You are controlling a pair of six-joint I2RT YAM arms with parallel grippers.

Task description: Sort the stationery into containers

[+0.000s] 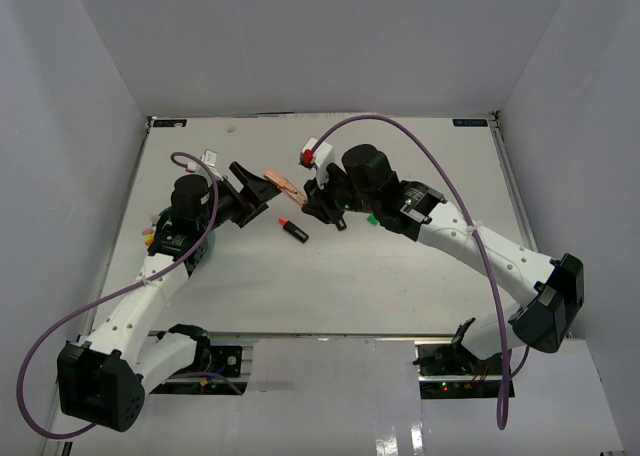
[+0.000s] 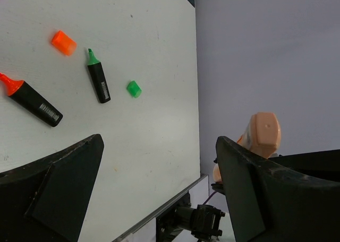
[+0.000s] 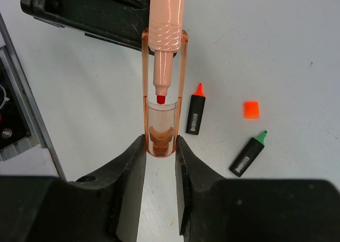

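In the right wrist view my right gripper is shut on the clear lower end of a peach pen-like item (image 3: 166,29). Its narrow neck ends in a red tip, with slim translucent strips on both sides. My left gripper (image 1: 252,188) stands wide open with nothing between its fingers. The item's far end lies close to one left finger (image 2: 236,189); contact cannot be told. On the table lie an orange-tipped black highlighter (image 1: 294,231), a green-tipped black highlighter (image 2: 99,77), an orange cap (image 2: 64,42) and a green cap (image 2: 134,89).
A teal container (image 1: 207,249) at the table's left is mostly covered by the left arm. Small coloured pieces (image 1: 151,232) show at its edge. The front middle and right of the table are free. Both grippers are close together above the table.
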